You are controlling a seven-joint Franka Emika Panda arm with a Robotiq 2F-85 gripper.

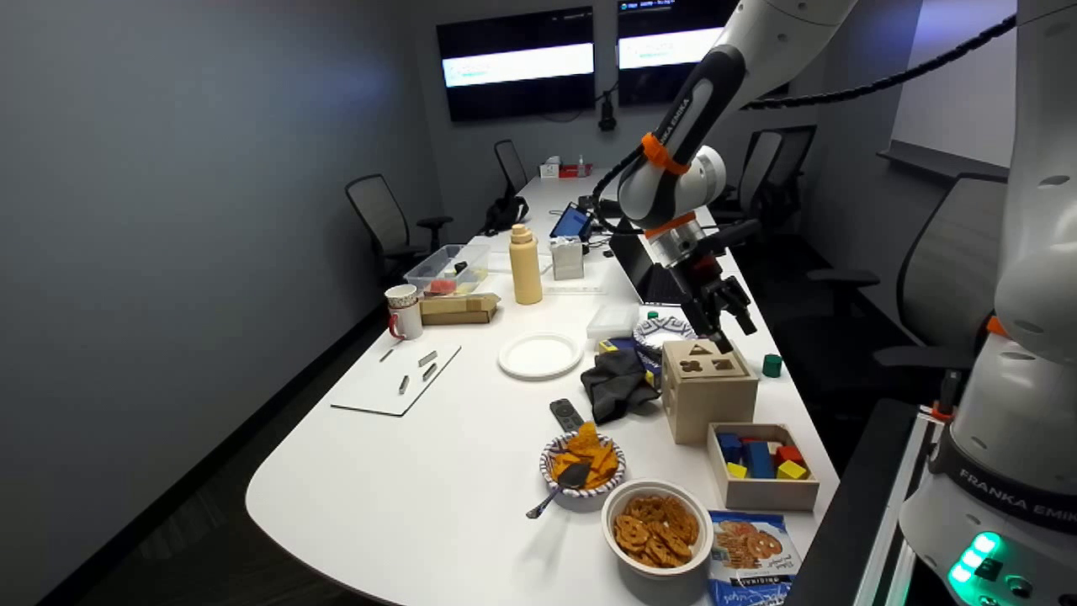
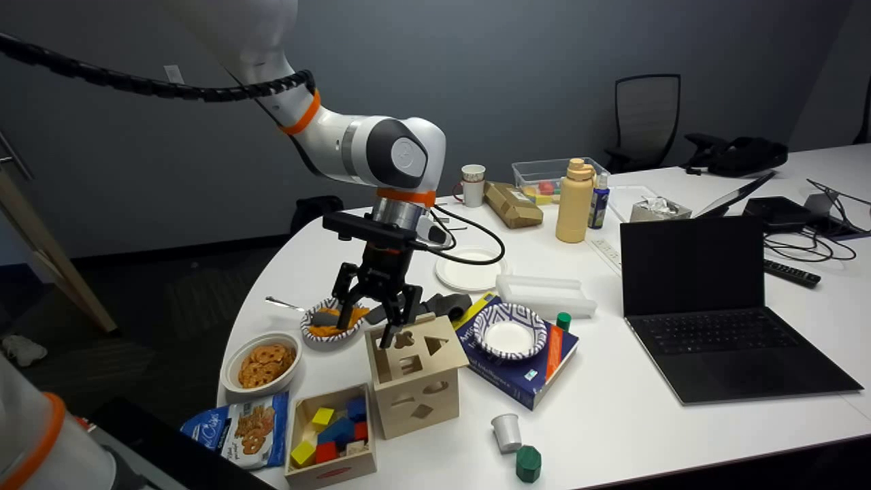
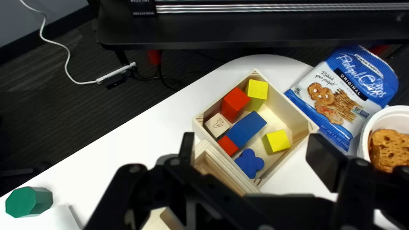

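My gripper [image 2: 365, 327] hangs over the wooden shape-sorter box [image 2: 420, 384], its fingers wide apart and nothing between them. In the wrist view the two fingertips [image 3: 320, 159] stand far from each other, and the gripper's body hides most of the sorter. Holes of various shapes show on the sorter's top and side. Beside it sits an open wooden tray [image 3: 285, 99] with several blocks, among them a blue flower-shaped block [image 3: 250, 163], a yellow block [image 3: 276, 141] and a red block [image 3: 234, 103]. A green block [image 2: 528, 463] lies on the table near a small cup [image 2: 507, 432].
Close to the tray are a pretzel bag [image 1: 752, 555] and a bowl of pretzels [image 1: 656, 530]. A chip bowl [image 1: 582, 465] with a spoon stands farther left. Behind the sorter lie a book [image 2: 522, 380] bearing a patterned bowl and a laptop [image 2: 735, 343]. The table's left front is clear.
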